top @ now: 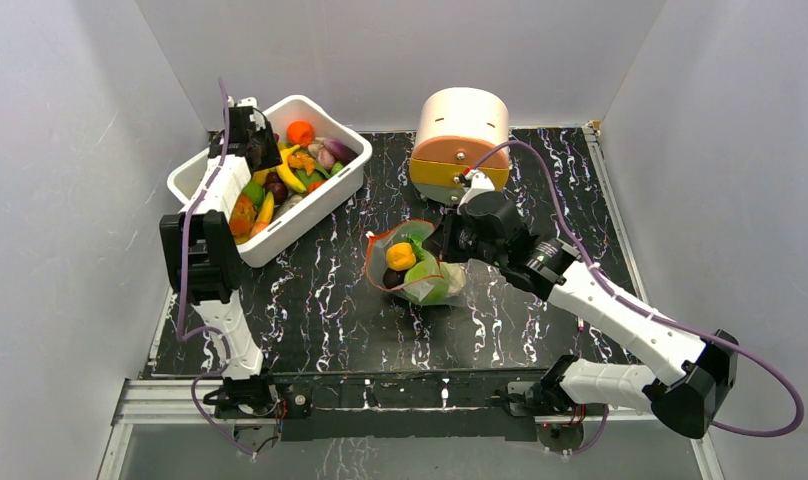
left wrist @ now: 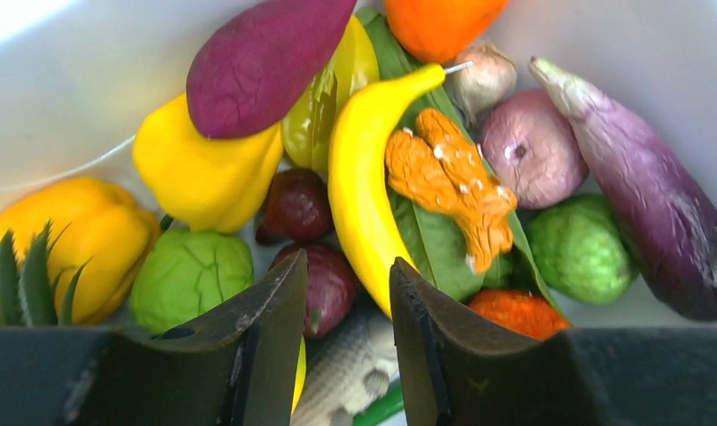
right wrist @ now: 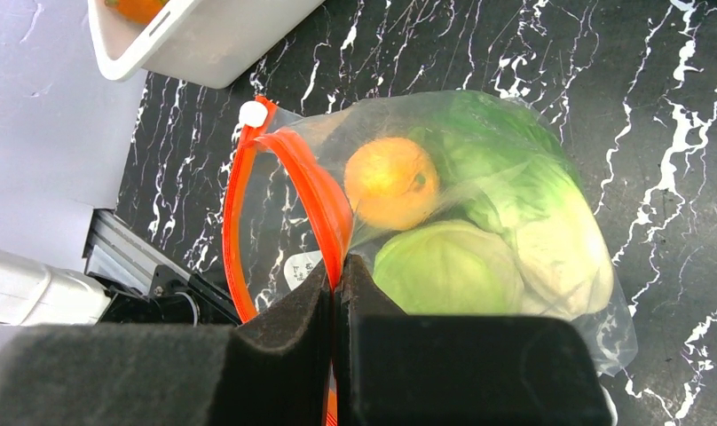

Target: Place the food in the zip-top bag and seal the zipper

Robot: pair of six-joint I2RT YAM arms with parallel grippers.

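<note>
The clear zip top bag (right wrist: pixel 550 311) with its orange rim (right wrist: pixel 235 222) lies on the dark marbled table, mouth open toward the left. Inside show an orange round food (right wrist: pixel 390 182), a pale green cabbage (right wrist: pixel 448 266), a leafy one (right wrist: pixel 550 204) and, from above, a dark item (top: pixel 393 278). My right gripper is shut on the bag's rim. Over the white bin my left gripper is part open, fingers apart and nothing held between them. Below it lie a banana (left wrist: pixel 364 169), a dark red onion-like item (left wrist: pixel 330 288) and a gnarled orange root (left wrist: pixel 453 182).
The white bin (top: pixel 310 225) at the back left also holds eggplants (left wrist: pixel 648 195), peppers (left wrist: pixel 208 164) and a green cabbage (left wrist: pixel 191 275). A rounded box with a yellow front (top: pixel 445 175) stands at the back centre. Bare table lies between bin and bag.
</note>
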